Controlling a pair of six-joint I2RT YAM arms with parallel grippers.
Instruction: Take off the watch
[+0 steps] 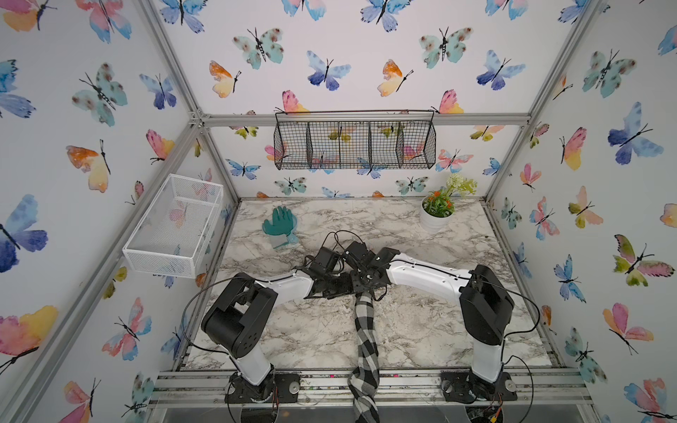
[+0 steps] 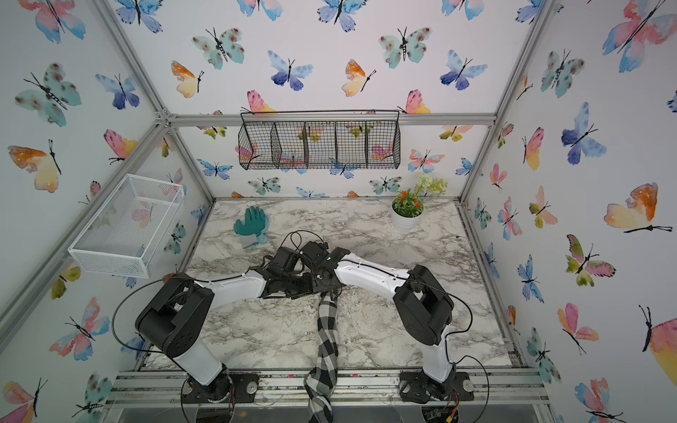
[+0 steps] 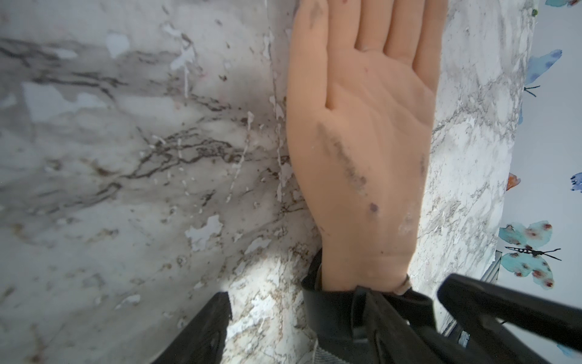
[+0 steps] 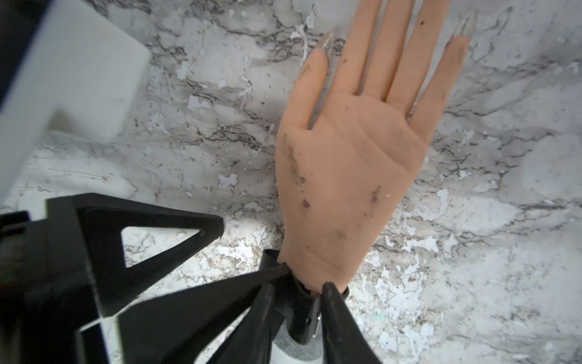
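A beige model hand (image 4: 345, 182) lies palm up on the table, its wrist circled by the black watch band (image 3: 330, 312), with grey mesh below it. My left gripper is part open at the wrist; one finger (image 3: 385, 318) overlaps the band and the other stands over bare table. In the right wrist view, the left gripper reaches in from the left, one fingertip touching or overlapping the band. Directly over the band is my right gripper, part open, with a dark piece of strap between its fingers. The watch face is hidden.
A black-and-white checked sleeve (image 1: 365, 331) covers the forearm. Behind the arms stand a teal hand-shaped object (image 1: 280, 221) and a potted plant (image 1: 438, 204). A white mesh basket (image 1: 176, 229) and a wire rack (image 1: 354, 144) hang on the walls. Both grippers crowd closely together.
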